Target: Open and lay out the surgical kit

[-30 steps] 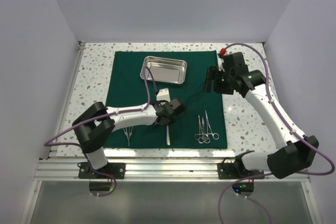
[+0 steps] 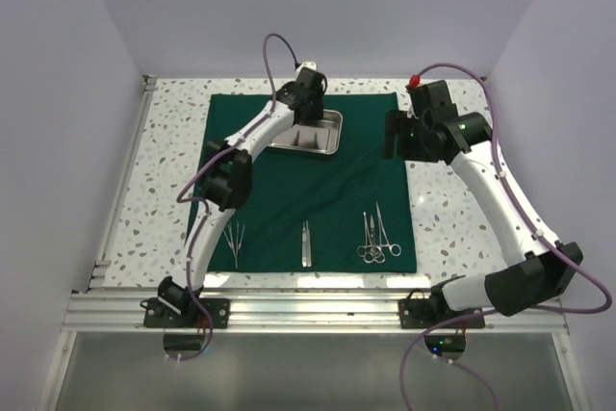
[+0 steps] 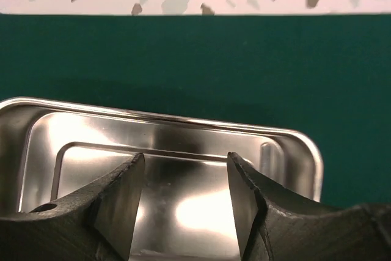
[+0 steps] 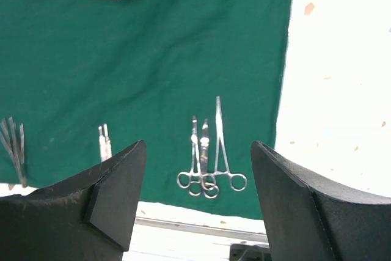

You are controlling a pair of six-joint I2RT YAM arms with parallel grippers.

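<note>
A shiny steel tray (image 2: 330, 141) lies toward the back of the green cloth (image 2: 318, 180), with a slim metal handle in its right end. Over it hangs my left gripper, fingers apart with bare tray floor between them. To the right, my right gripper is held high near the cloth's right edge; its fingers are spread and nothing is between them. Several ring-handled instruments (image 4: 204, 157) lie grouped at the cloth's front right. Two slim handles (image 2: 306, 245) rest side by side at front middle, and several tweezers (image 2: 234, 241) fan out at front left.
Speckled tabletop (image 2: 452, 214) borders the cloth and is bare on the right. A metal rail (image 2: 318, 300) runs along the front edge. The cloth's middle is clear.
My left gripper has travelled from above the front-middle handles back to the tray, uncovering those handles. The right arm has shifted slightly; the laid-out instruments stay put.
</note>
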